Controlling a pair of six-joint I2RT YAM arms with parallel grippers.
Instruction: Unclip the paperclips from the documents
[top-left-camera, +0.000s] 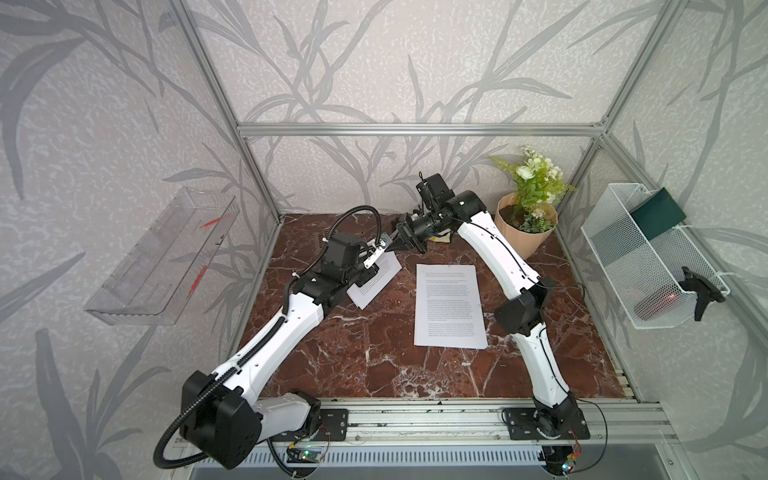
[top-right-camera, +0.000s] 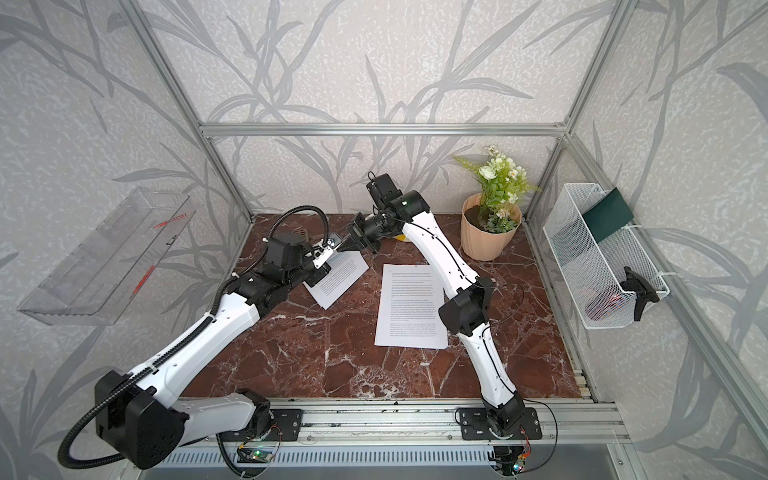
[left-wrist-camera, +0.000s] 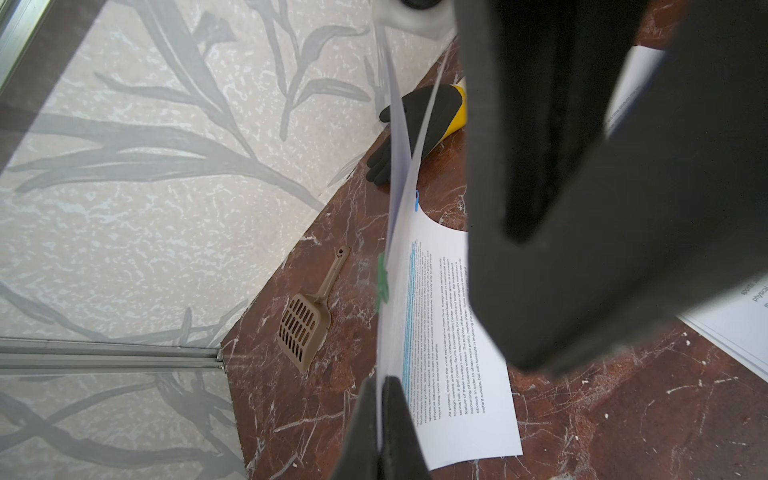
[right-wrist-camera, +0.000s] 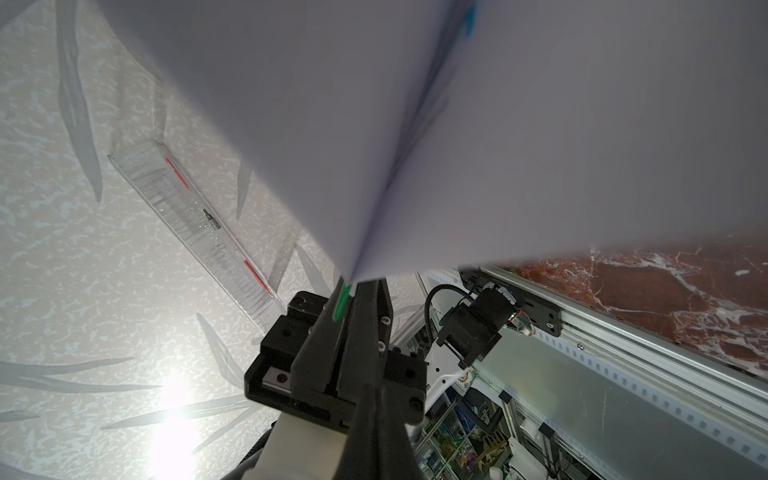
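Note:
My left gripper is shut on the thin edge of a document (left-wrist-camera: 460, 336), whose sheets rise past the fingertips. A green paperclip (left-wrist-camera: 382, 280) sits along that edge, and a blue paperclip (left-wrist-camera: 417, 200) is farther up. From the right wrist view, the green paperclip (right-wrist-camera: 342, 302) shows beside the left gripper's fingers (right-wrist-camera: 361, 336). My right gripper is shut, nothing visible between its tips; it looms close beside the sheets in the left wrist view. A second document (top-left-camera: 449, 308) lies flat at the table's centre right; any clips on it are not visible.
A brown slotted scoop (left-wrist-camera: 308, 320) and a black-and-yellow glove (left-wrist-camera: 432, 112) lie at the back. The potted plant (top-left-camera: 524, 216) stands back right. A clear bin (top-left-camera: 160, 264) hangs left, a white wire basket (top-left-camera: 640, 264) right. The front table is clear.

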